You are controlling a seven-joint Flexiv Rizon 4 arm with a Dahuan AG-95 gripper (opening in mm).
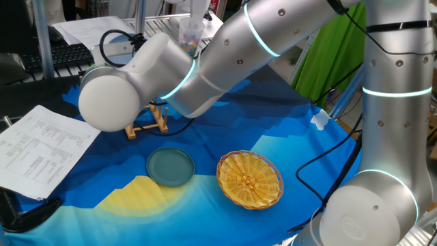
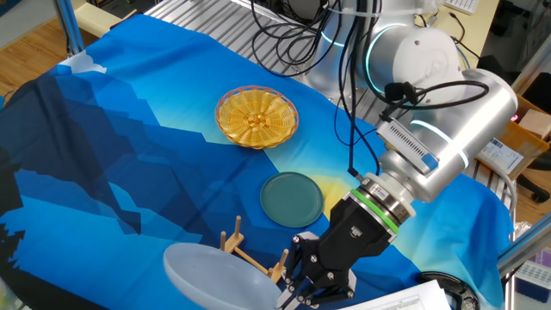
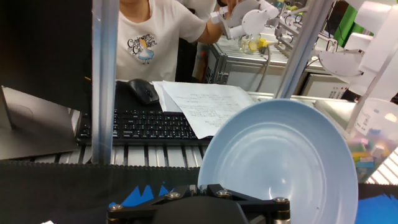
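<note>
A pale blue plate [image 2: 211, 274] is tilted at the front of the table in exterior view 2, partly in front of a small wooden rack [image 2: 250, 257]. My gripper [image 2: 289, 295] is at the plate's right edge and appears shut on its rim; the fingertips are hard to make out. The wrist view shows the plate's broad inner face [image 3: 280, 158] beyond the gripper's linkages. In exterior view 1 the arm hides both gripper and plate, while part of the wooden rack [image 1: 162, 121] shows with no plate visible in it.
A dark green plate [image 2: 292, 199] and a round woven basket [image 2: 256, 118] lie apart on the blue cloth. Printed sheets [image 1: 42, 152] rest at the left in exterior view 1. A keyboard [image 3: 155, 124] and a metal post [image 3: 104, 81] stand beyond the table, near a seated person.
</note>
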